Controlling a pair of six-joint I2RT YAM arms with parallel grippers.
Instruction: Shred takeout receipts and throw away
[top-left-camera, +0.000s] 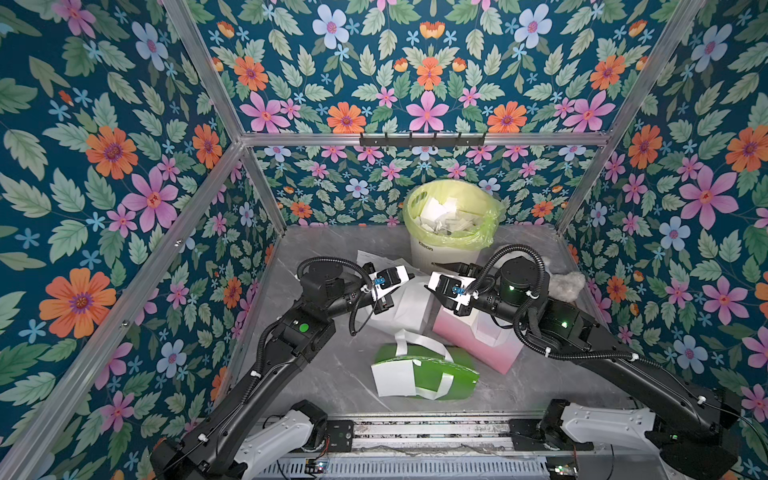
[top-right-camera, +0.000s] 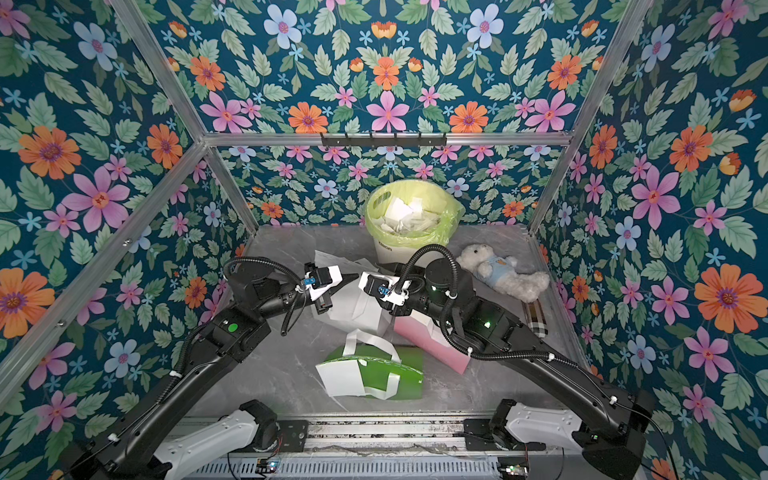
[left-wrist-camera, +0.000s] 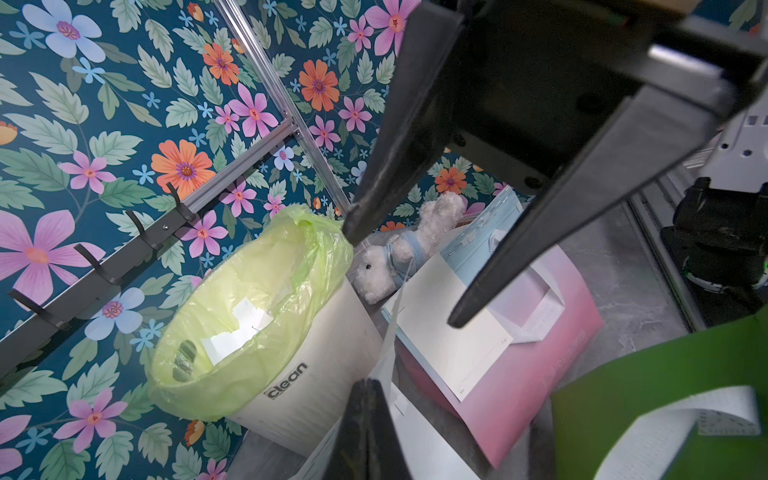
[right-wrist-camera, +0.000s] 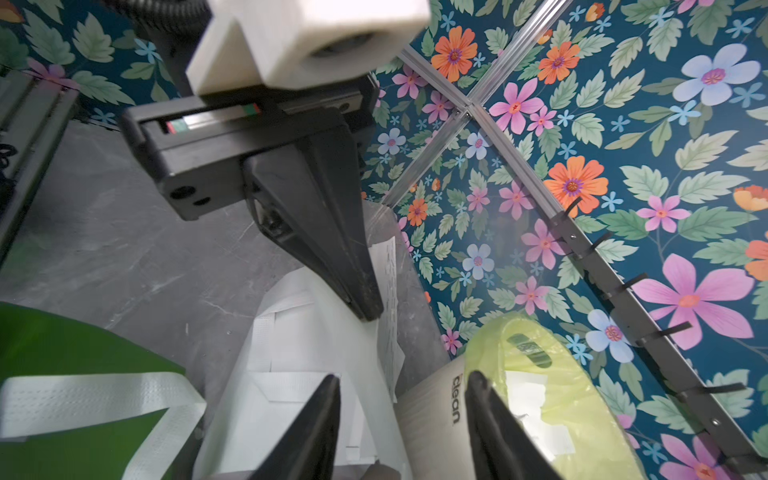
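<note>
The bin (top-left-camera: 444, 256), lined with a yellow bag (left-wrist-camera: 200, 384), holds paper scraps. White paper (right-wrist-camera: 280, 344) lies before it. Above the paper my left gripper is shut; a thin white strip shows behind its fingertips, and I cannot tell whether any is between them. My right gripper faces it closely, its fingers part open with nothing clearly between them; in the left wrist view it hangs above the paper and pink bag.
A green bag (top-left-camera: 424, 376) lies at the front and a pink bag (top-right-camera: 432, 344) right of centre. A plush bear (top-right-camera: 508, 276) lies right of the bin. Some grey table (right-wrist-camera: 160, 240) is bare at the left.
</note>
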